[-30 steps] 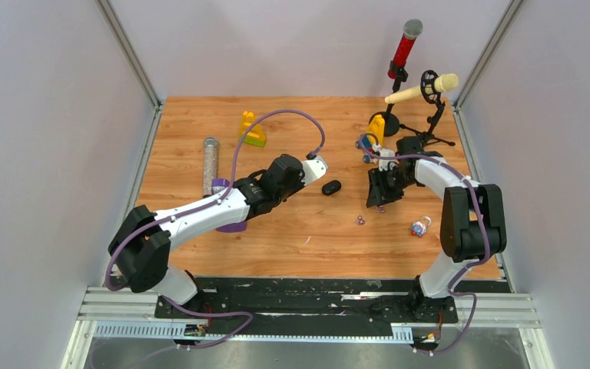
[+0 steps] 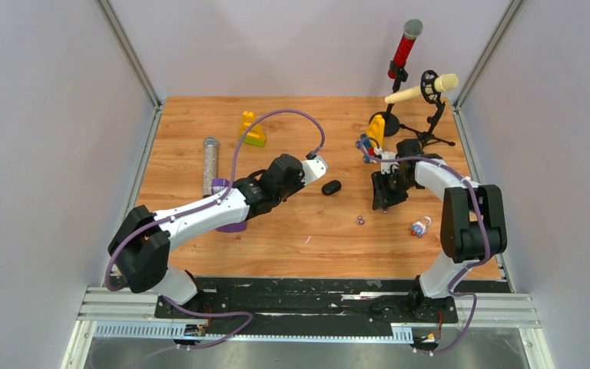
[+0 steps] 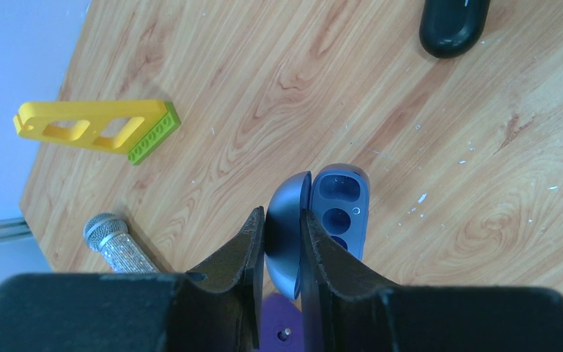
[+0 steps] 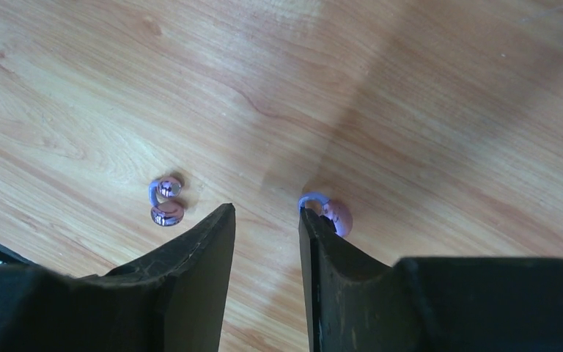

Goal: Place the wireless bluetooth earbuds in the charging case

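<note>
Clamped in my left gripper is a dark blue charging case point(image 3: 341, 192); its lid stands open and empty round wells show inside. In the right wrist view two purple earbuds lie on the wooden table. One earbud point(image 4: 166, 201) rests to the left, clear of the fingers. The other earbud point(image 4: 337, 217) lies at the tip of the right-hand finger, which hides part of it. My right gripper is part open, with only bare table seen between its fingers. From above, the right gripper point(image 2: 381, 204) is low over the table by that earbud.
A black oval object point(image 2: 331, 187) lies mid-table between the arms. A small toy figure point(image 2: 421, 226) is right of the earbuds. Yellow toys, a microphone point(image 2: 210, 163) and a stand with a red tube point(image 2: 404, 52) stand farther back. The front middle of the table is mostly clear.
My right gripper has shifted slightly right, and the nearby earbud appears a little farther right too. My left arm and the other earbud have stayed in place.
</note>
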